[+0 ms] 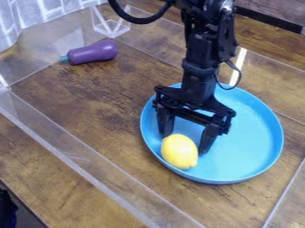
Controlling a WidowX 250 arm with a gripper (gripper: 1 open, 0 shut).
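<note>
A black robot arm reaches down from the top into a blue bowl (251, 151), ending in my gripper (188, 125), which stands open with its fingers spread low inside the bowl. A yellow oval object (179, 151) lies in the front left of the bowl, just below the fingers. Whether a finger touches it is hard to tell.
A purple eggplant-like object (93, 52) lies at the upper left on the wooden table (71, 107). A clear, frame-like object (110, 25) stands behind it. The table left of the bowl is bare.
</note>
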